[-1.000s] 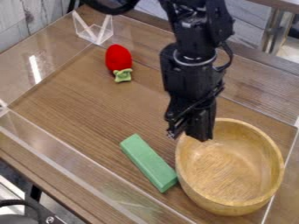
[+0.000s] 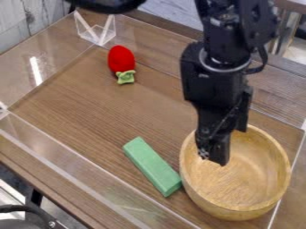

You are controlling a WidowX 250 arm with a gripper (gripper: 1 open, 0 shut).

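Observation:
My black gripper [image 2: 217, 139] hangs open over the upper part of a yellow-tan bowl [image 2: 239, 188] at the lower right, with nothing clearly held between its fingers. A green block [image 2: 152, 165] lies just left of the bowl. A red object with a green top [image 2: 121, 63], like a strawberry or pepper, lies farther back on the wooden table.
A clear plastic holder [image 2: 96, 22] stands at the back left. The middle and left of the table [image 2: 72, 116] are clear. The table has raised edges at left and right.
The gripper has shifted slightly and now reaches lower over the bowl. The bowl, green block and red object look unmoved.

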